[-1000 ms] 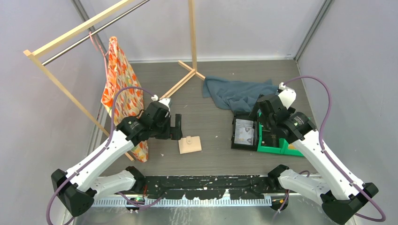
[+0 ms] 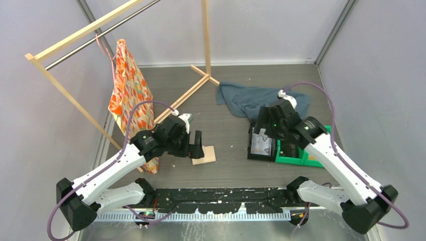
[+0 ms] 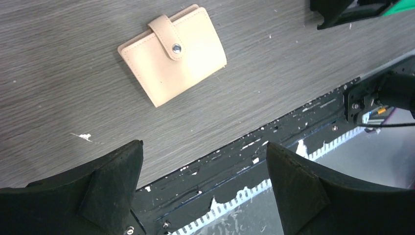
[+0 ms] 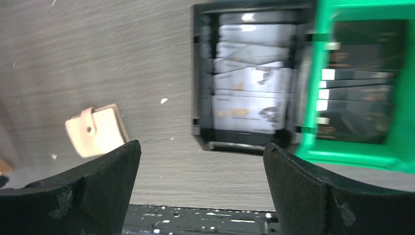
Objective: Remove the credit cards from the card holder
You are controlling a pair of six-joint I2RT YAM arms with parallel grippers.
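Observation:
A beige leather card holder (image 2: 207,155) lies on the grey floor, its strap snapped over its front, as the left wrist view shows (image 3: 191,63); no cards are visible in it. My left gripper is open above and beside it, empty. In the right wrist view, the holder (image 4: 100,132) sits to the left of a black tray. My right gripper hangs open over the black tray's near area, empty.
The black tray (image 4: 202,73) holds card-like items and stands beside a green tray (image 4: 352,152). A blue cloth (image 2: 241,98) lies behind them. Wooden frame and orange patterned fabric (image 2: 130,90) are at the left. Bare floor surrounds the holder.
My left gripper has moved toward the front right, over the holder's edge. My right gripper has moved to the left over the black tray. The holder has not moved.

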